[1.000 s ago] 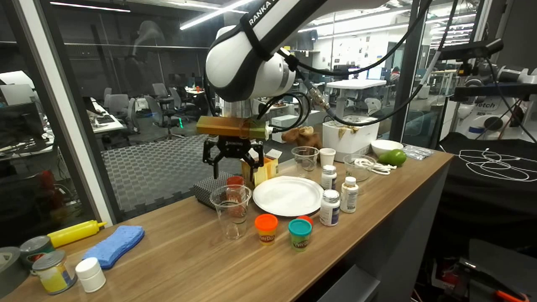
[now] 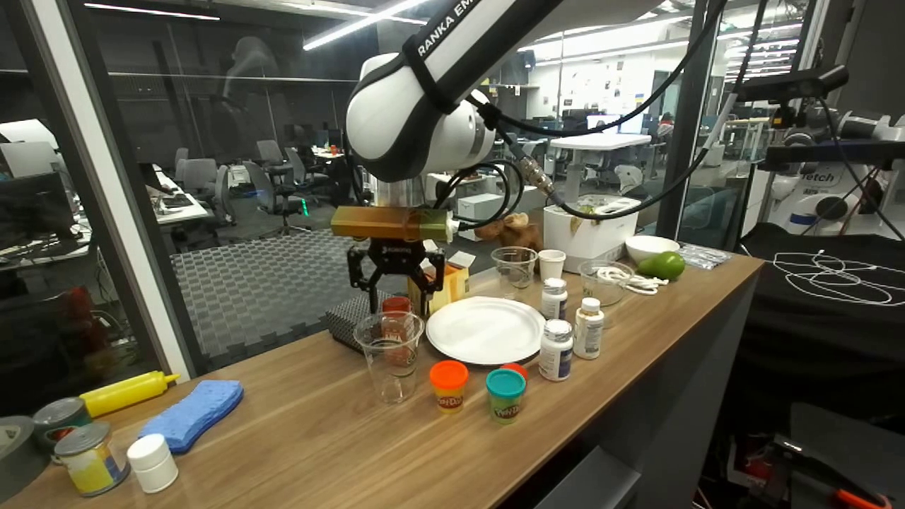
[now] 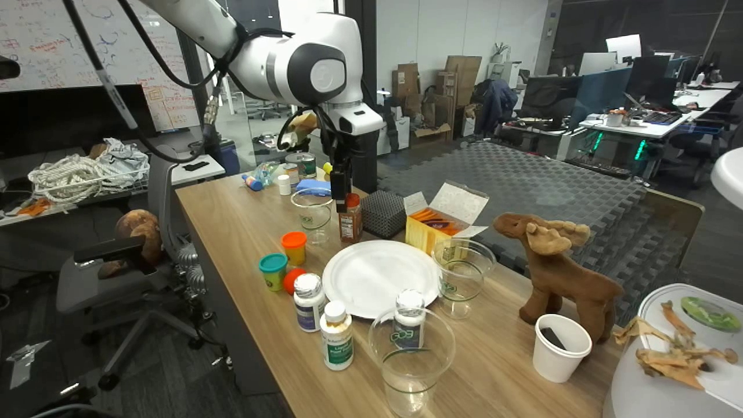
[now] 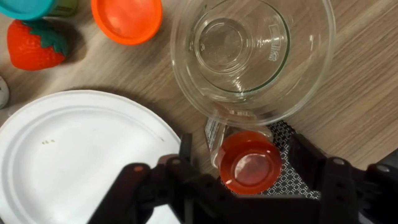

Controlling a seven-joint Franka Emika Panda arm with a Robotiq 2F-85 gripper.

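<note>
A spice jar with a red lid [image 4: 250, 163] stands upright between the fingers of my gripper in the wrist view. Bare space shows on both sides of the lid, so the fingers are part open and apart from it. From the first exterior view, the fingers [image 2: 373, 300] reach down to about lid height, and the jar [image 2: 396, 304] is partly seen through a clear cup [image 2: 388, 360]. In the second exterior view, the jar's label [image 3: 350, 224] shows just below the fingers.
A white plate [image 4: 82, 156] lies close beside the jar, and the clear cup [image 4: 242, 86] stands close on another side. Behind the jar is a black patterned box [image 3: 384, 213]; a yellow carton [image 3: 432, 226] is nearby. Orange-lidded [image 2: 447, 386] and teal-lidded tubs [image 2: 505, 394] stand in front.
My gripper has come down a little toward the jar, and its fingers have drawn closer together. The jar and the things around it have not moved.
</note>
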